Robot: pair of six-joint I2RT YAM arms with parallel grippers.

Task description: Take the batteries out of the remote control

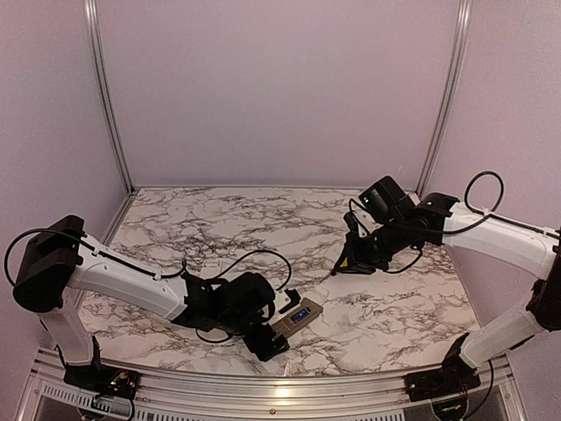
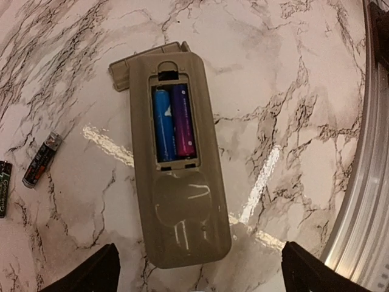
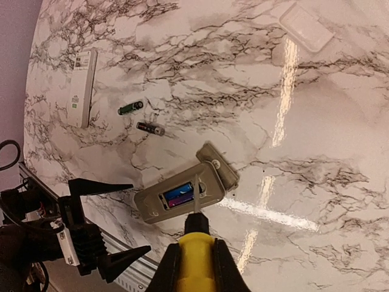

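Note:
The grey remote point(image 2: 182, 213) lies back-up with its compartment open, holding a blue battery point(image 2: 164, 125) and a purple battery point(image 2: 182, 121). Its cover point(image 2: 121, 70) lies by its top end. My left gripper stands open over the remote's lower end, nothing between its fingers. My right gripper is shut on a yellow-handled tool point(image 3: 196, 255), whose thin tip points toward the remote in the right wrist view; in the top view it is raised to the right of the remote.
Two loose batteries, one dark point(image 3: 150, 128) and one green point(image 3: 129, 107), lie beside the remote, with a white object point(image 3: 82, 88) beyond them. A clear plastic piece point(image 3: 304, 27) lies farther off. The table's metal edge point(image 2: 352, 213) runs close by.

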